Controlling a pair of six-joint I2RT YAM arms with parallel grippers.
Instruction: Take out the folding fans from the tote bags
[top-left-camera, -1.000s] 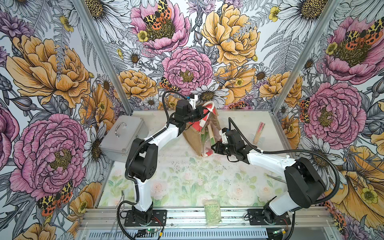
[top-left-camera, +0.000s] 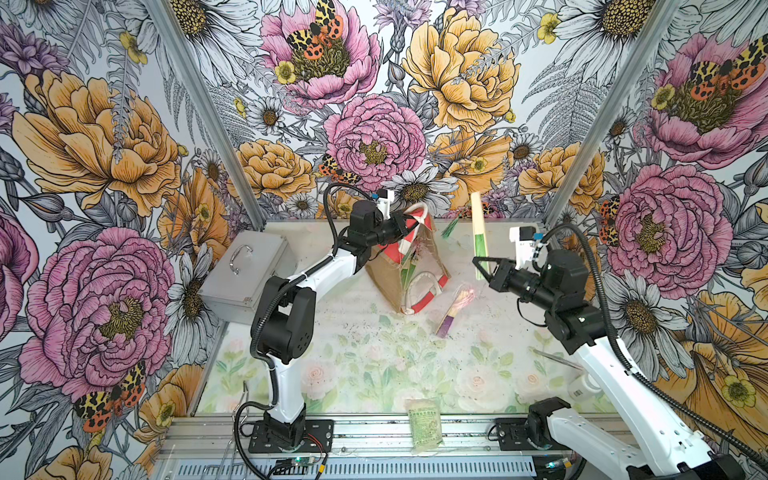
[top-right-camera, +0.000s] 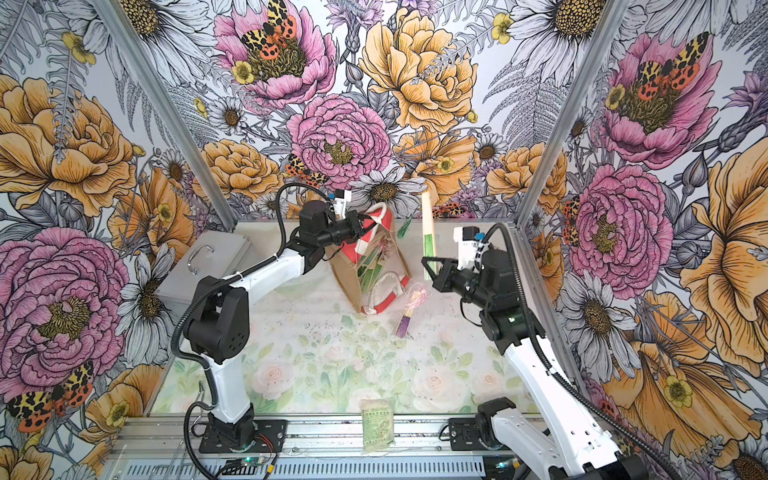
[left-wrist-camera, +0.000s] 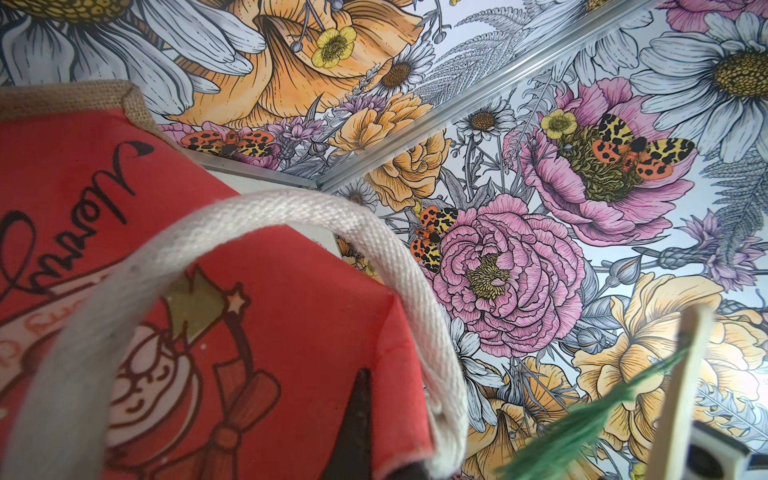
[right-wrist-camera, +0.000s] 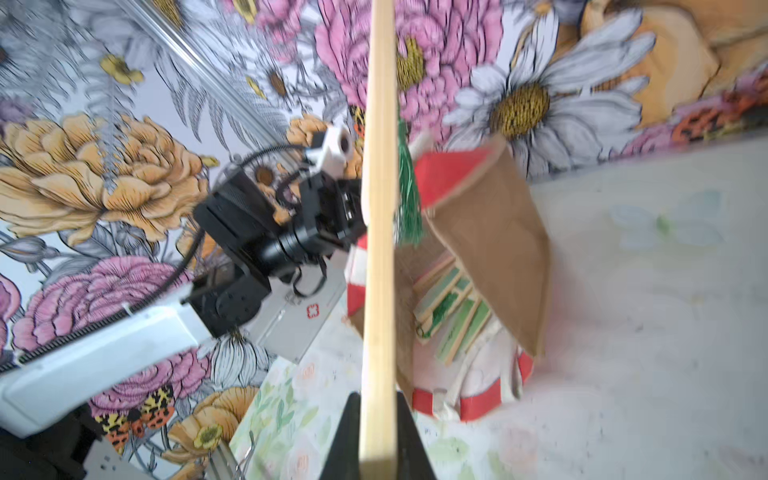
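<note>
The tote bag (top-left-camera: 409, 276), brown with red and white panels, leans open at the table's back. My left gripper (top-left-camera: 417, 217) is shut on its upper edge by the white rope handle (left-wrist-camera: 264, 209); a dark finger (left-wrist-camera: 354, 440) lies against the red panel. My right gripper (top-left-camera: 481, 270) is shut on a pale wooden folding fan with a green part (top-left-camera: 478, 228), raised upright right of the bag. Its green tassel (right-wrist-camera: 409, 188) hangs free. A purple-and-cream fan with a pink tassel (top-left-camera: 456, 310) lies beside the bag. Green fans (right-wrist-camera: 460, 308) show inside the bag.
A grey metal box (top-left-camera: 248, 272) stands on the left of the table (top-left-camera: 352, 360). A green packet (top-left-camera: 425, 424) lies at the front rail. The front middle of the table is clear.
My right gripper moved from the bag's mouth rightward and up, bringing the green fan out. The purple fan appeared outside the bag. The left arm stayed nearly still.
</note>
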